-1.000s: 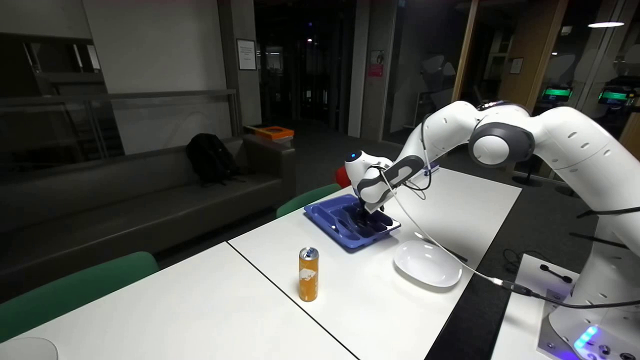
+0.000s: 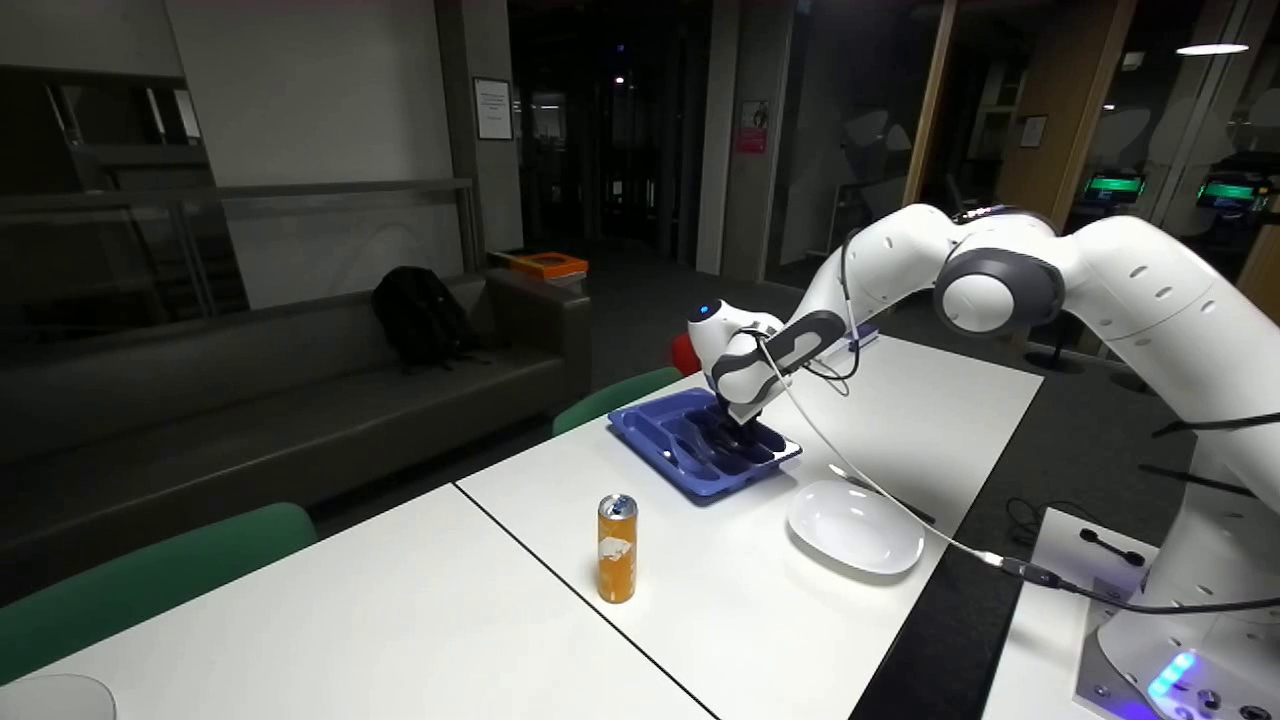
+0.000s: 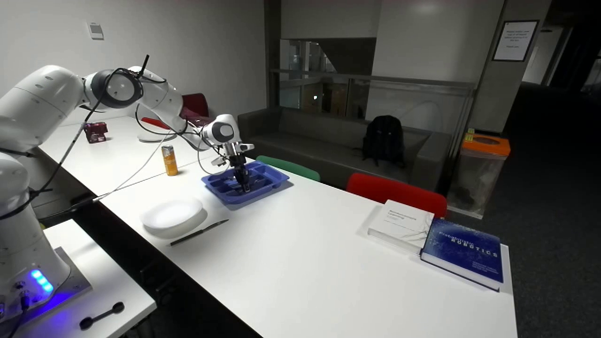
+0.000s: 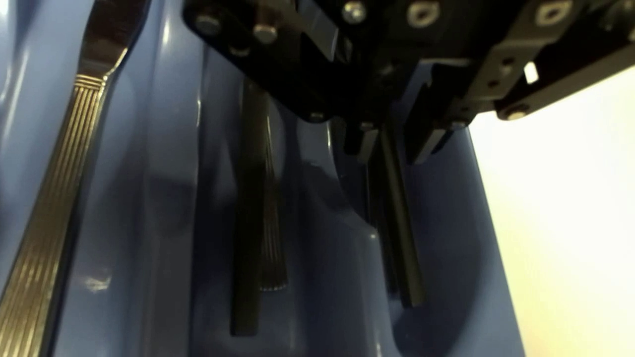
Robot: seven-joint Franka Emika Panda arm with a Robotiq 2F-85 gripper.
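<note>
In the wrist view, my gripper is partly open down in the blue cutlery tray (image 4: 485, 256). A dark-handled utensil (image 4: 402, 232) lies in the tray's outermost right compartment there, its handle passing between my fingertips with a gap showing on the right. The utensil's far end is hidden under the gripper. One compartment over are another dark handle (image 4: 247, 250) and a ribbed metal handle (image 4: 272, 238). A metal knife (image 4: 65, 154) with a ribbed handle lies at the far left. Both exterior views show the gripper (image 3: 244, 188) inside the tray (image 3: 276, 175).
A white plate (image 2: 857, 526) sits near the table edge, with a dark-handled knife (image 3: 198, 232) beside it. An orange can (image 2: 617, 550) stands apart from the tray. Two books (image 3: 402, 221) lie at the table's far end. Much of the table between is bare.
The hand has shifted only slightly within the tray, and the dark finger visible at its right side has drawn inward. The tray, plate and can have stayed put.
</note>
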